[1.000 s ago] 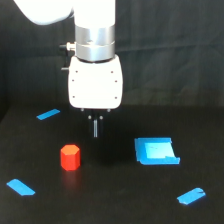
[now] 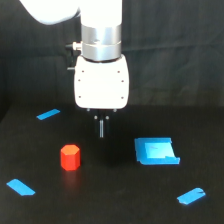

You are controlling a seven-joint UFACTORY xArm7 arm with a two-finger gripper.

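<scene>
My white gripper [image 2: 101, 127] hangs above the dark table at the centre of the camera view, its thin fingers pointing down; whether they are open or shut is hard to tell. A red hexagonal block [image 2: 70, 157] stands lower left of the gripper. A small blue tray [image 2: 170, 160] sits to the right of it.
Blue strips lie at the back left [image 2: 48, 114], the front left [image 2: 21, 188] and the front right [image 2: 191, 195]. The table's middle and front centre are clear.
My gripper has shifted slightly to the right. The block and tray have not moved.
</scene>
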